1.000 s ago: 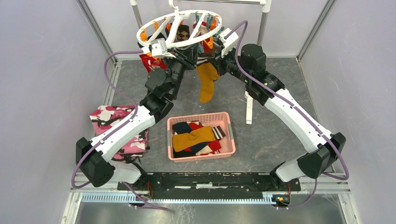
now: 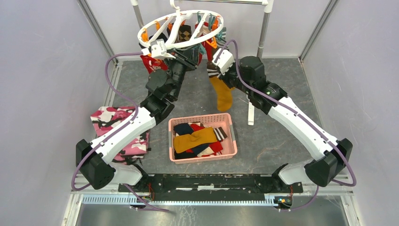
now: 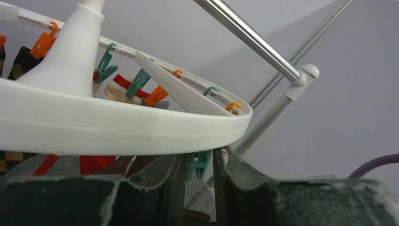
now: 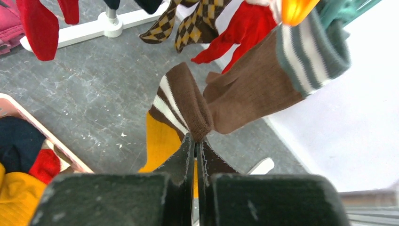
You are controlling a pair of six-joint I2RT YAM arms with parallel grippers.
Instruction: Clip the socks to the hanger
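Observation:
The sock (image 2: pixel 222 96), mustard with a brown, white-striped cuff, hangs from my right gripper (image 2: pixel 221 77). In the right wrist view its brown cuff (image 4: pixel 186 94) is pinched at the tips of the shut right gripper. The white round hanger (image 2: pixel 141 35) hangs at the back with several clipped socks. Below its rim, a teal clip (image 3: pixel 198 165) sits between the parted fingers of my left gripper. No sock shows in that clip. Beside the held sock, a brown sock with a grey striped cuff (image 4: pixel 310 54) hangs from the hanger.
A pink basket (image 2: pixel 171 141) of loose socks stands on the floor in front. Pink camouflage cloth (image 2: pixel 113 117) lies at left. Metal stand poles (image 2: pixel 263 35) rise behind the hanger. On the floor right of the basket is a white foot of the stand.
My right gripper has moved down and slightly right, away from the left gripper, carrying the mustard sock with it. The left arm looks still in the top view.

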